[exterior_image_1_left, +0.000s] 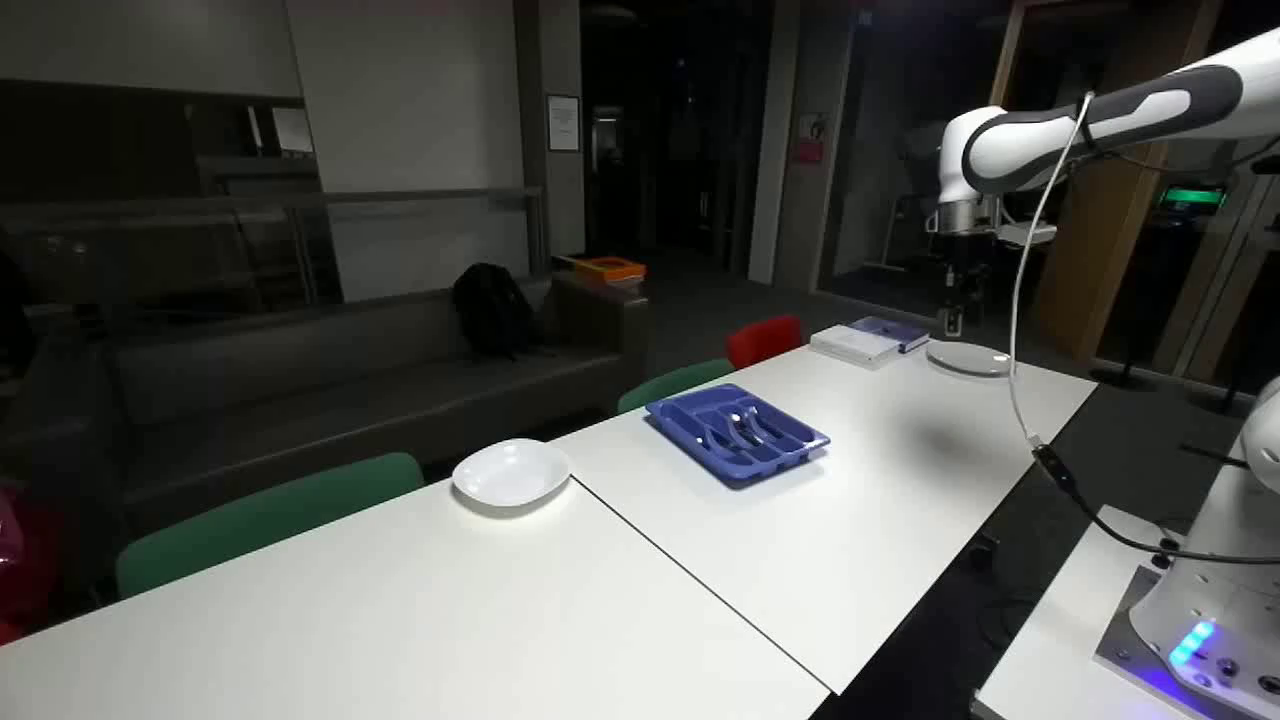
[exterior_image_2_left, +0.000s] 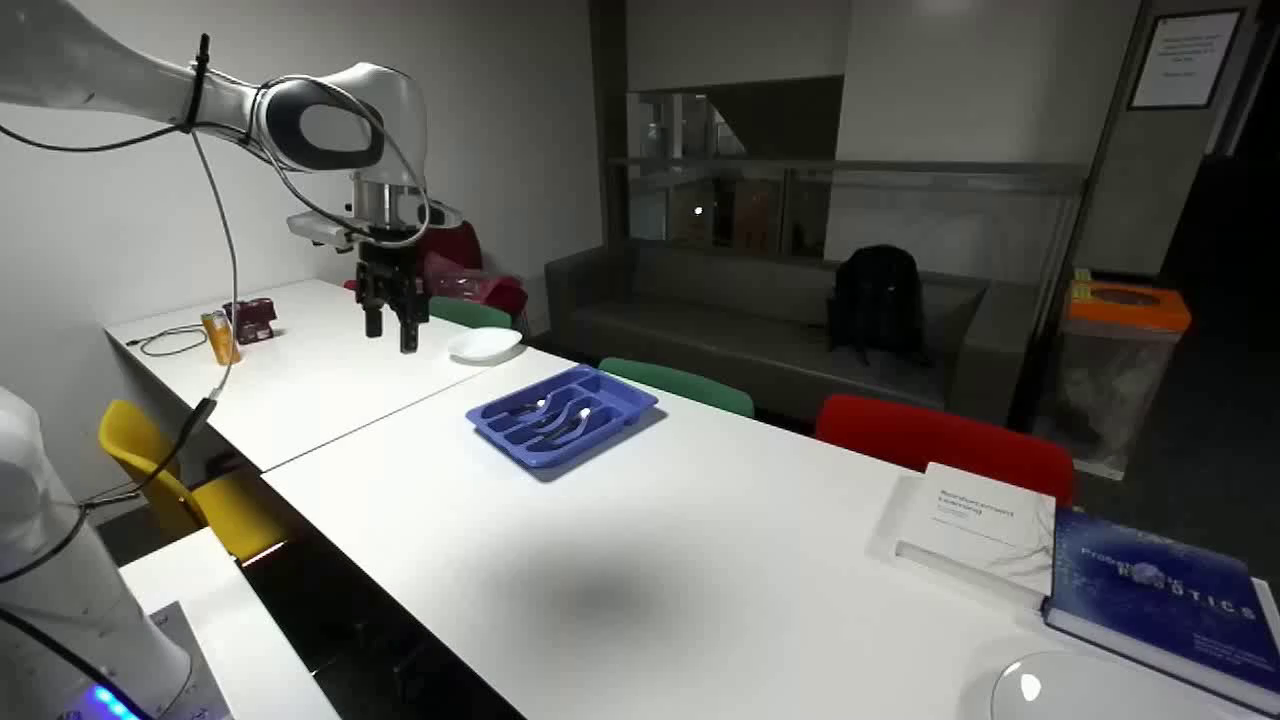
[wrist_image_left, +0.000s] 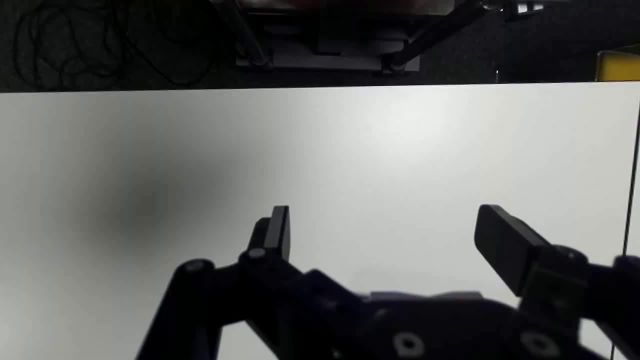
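My gripper stands open high above the white table, with nothing between its two black fingers. In exterior view 2 the gripper (exterior_image_2_left: 392, 336) hangs from the arm, pointing down. A blue cutlery tray (exterior_image_1_left: 734, 474) with compartments lies on the table, some cutlery (exterior_image_2_left: 564, 418) inside it. Only a sliver of the tray's edge (wrist_image_left: 396, 296) shows in the wrist view, behind the gripper body. A white bowl (exterior_image_1_left: 513, 472) sits on the neighbouring table, past the seam. At the far end is a light round plate (exterior_image_1_left: 968, 358), cut off in exterior view 2.
A white book (exterior_image_2_left: 978, 524) and a blue book (exterior_image_2_left: 1164, 600) lie close to the plate. An orange can (exterior_image_2_left: 221, 337) and a dark red object (exterior_image_2_left: 251, 320) stand at the other table's far end. Chairs line the table's edges. Its middle is clear.
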